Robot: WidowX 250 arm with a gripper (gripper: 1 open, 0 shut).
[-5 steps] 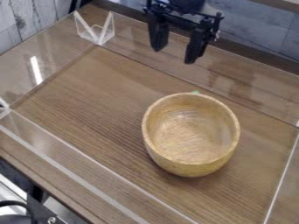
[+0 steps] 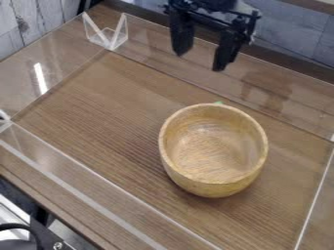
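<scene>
A black robot gripper point(image 2: 202, 44) hangs over the back middle of the wooden surface, with two finger parts pointing down; it is open. A large round wooden bowl point(image 2: 213, 148) stands at the centre right, below and in front of the gripper. A small green bit shows just behind the bowl's far rim, mostly hidden.
A clear plastic V-shaped object point(image 2: 104, 29) is at the back left. The left half of the wooden surface point(image 2: 85, 127) is clear. A pale edge runs along the right, and black cables lie at the lower left beyond the board.
The bowl has not moved.
</scene>
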